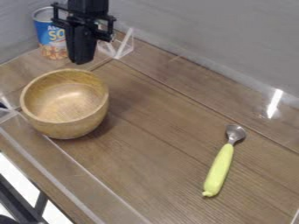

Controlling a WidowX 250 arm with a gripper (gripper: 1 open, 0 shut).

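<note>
The black gripper (82,48) hangs over the back left, above and behind a wooden bowl (66,103), in front of a tin can (49,33) that it partly hides. Its fingers appear shut, with nothing visible between them. The bowl is empty.
A yellow-handled utensil (219,166) with a metal head lies on the right of the wooden counter (152,140). Walls bound the back and left. The middle of the counter is clear, and the near left edge drops away.
</note>
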